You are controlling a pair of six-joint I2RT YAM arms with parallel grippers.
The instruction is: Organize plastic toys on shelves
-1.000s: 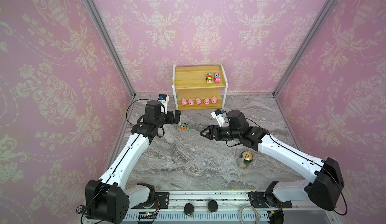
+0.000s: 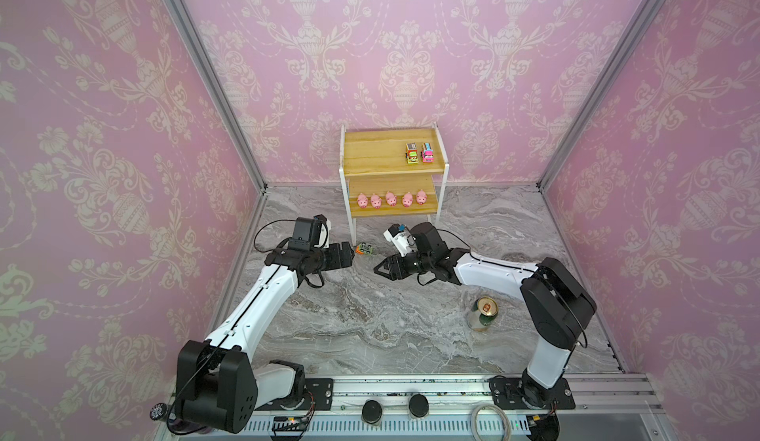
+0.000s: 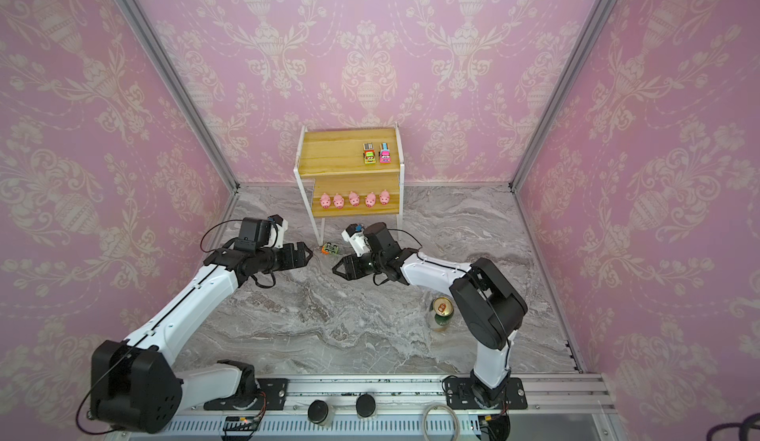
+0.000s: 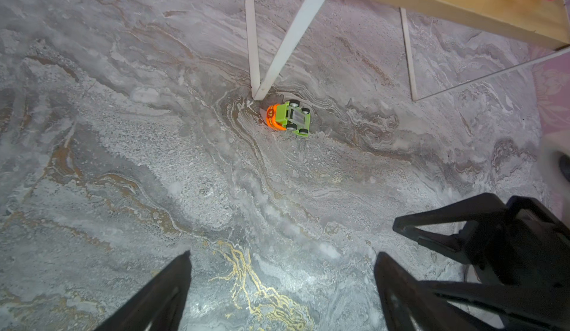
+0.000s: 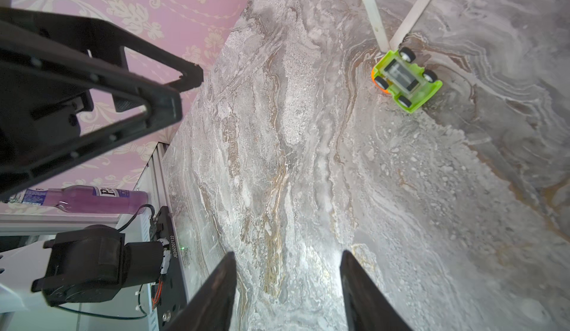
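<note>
A small green and orange toy car [image 4: 291, 117] lies tipped over on the table, wheels showing, close to the foot of the shelf's left leg. On the top board of the two-tier shelf [image 2: 372, 148], two toy cars [image 2: 419, 153] stand side by side at the right. Along the lower board runs a row of several pink pigs [image 2: 391, 198]. My left gripper [image 2: 346, 255] is open and empty, to the left of the tipped car. Open as well, my right gripper [image 2: 383, 270] is in front and to the right of that car, with nothing between its fingers.
A can [image 2: 484, 307] stands on the table at the right, near the right arm. White shelf legs [image 4: 297, 39] rise beside the tipped car. The front middle of the marbled table [image 2: 380, 330] is bare. The two grippers are close together.
My right gripper has moved left, closer to the tipped car. My left gripper has come down and slightly toward the front. The toys have stayed where they were.
</note>
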